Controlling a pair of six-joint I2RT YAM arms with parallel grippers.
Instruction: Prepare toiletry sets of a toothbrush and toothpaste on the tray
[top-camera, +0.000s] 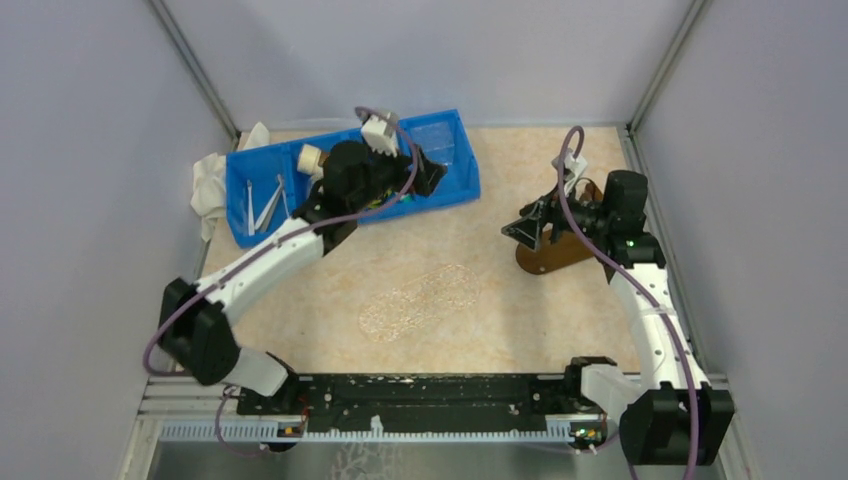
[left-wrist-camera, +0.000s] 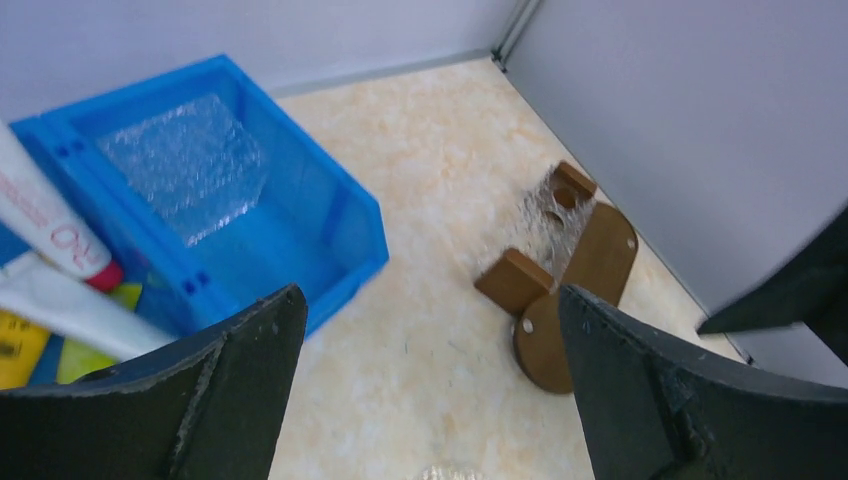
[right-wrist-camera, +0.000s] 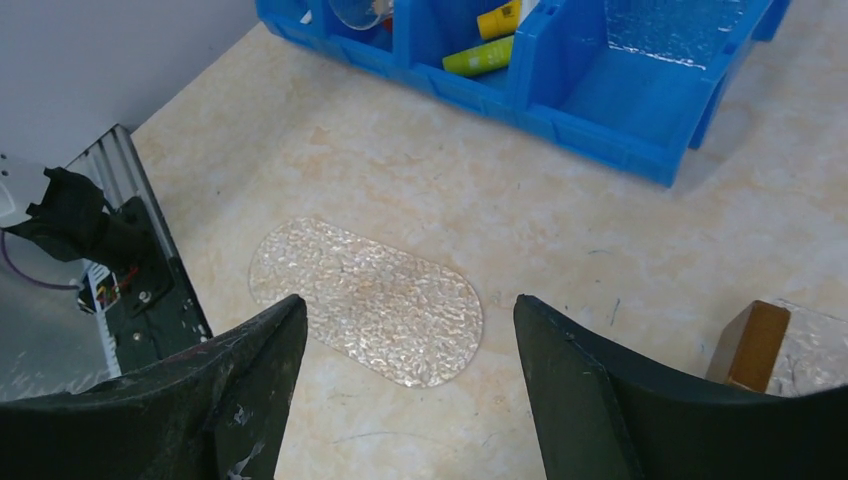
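A blue compartment organiser (top-camera: 461, 175) sits at the back. Toothbrushes (top-camera: 268, 210) lie in its left section; toothpaste tubes (left-wrist-camera: 55, 210) are in a middle compartment, partly hidden in the top view by my left gripper (top-camera: 420, 175), which is open above it, fingers empty. My right gripper (top-camera: 528, 225) is open and empty above a brown wooden stand (top-camera: 540, 258) on the right. A clear textured oval piece (top-camera: 420, 300) lies flat in the middle front of the table.
White cloths (top-camera: 208, 190) lie left of the organiser. Grey walls enclose the table. The front middle around the clear piece is free.
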